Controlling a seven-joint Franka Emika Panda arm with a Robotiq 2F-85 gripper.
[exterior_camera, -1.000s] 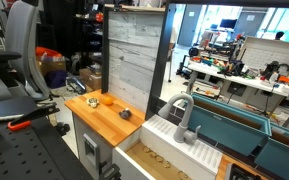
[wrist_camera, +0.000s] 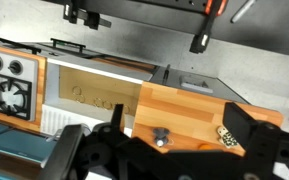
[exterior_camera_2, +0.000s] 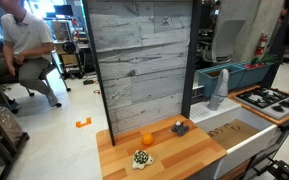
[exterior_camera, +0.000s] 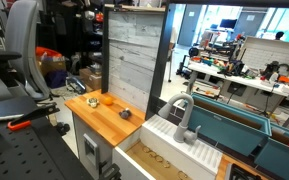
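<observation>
In the wrist view my gripper stands open over the wooden counter (wrist_camera: pixel 184 102), its two dark fingers far apart and nothing between them. On the counter are a small grey object (exterior_camera_2: pixel 180 128), an orange round item (exterior_camera_2: pixel 147 139) and a light, dark-spotted piece (exterior_camera_2: pixel 142 158). From above, the grey object (wrist_camera: pixel 161 136) appears between the fingers' lines, well below them. The right finger partly covers the area near the spotted piece (wrist_camera: pixel 227 136). Beside the counter a drawer (wrist_camera: pixel 99 92) is pulled out and holds several small rings. Neither exterior view shows the gripper.
A grey faucet (exterior_camera: pixel 187 115) rises behind the drawer, and a stove top (exterior_camera_2: pixel 268 99) lies beyond it. A tall whitish wood panel (exterior_camera_2: pixel 149 70) walls off the counter's back. Teal bins (exterior_camera: pixel 226 125) stand behind the sink. Much of the counter is bare.
</observation>
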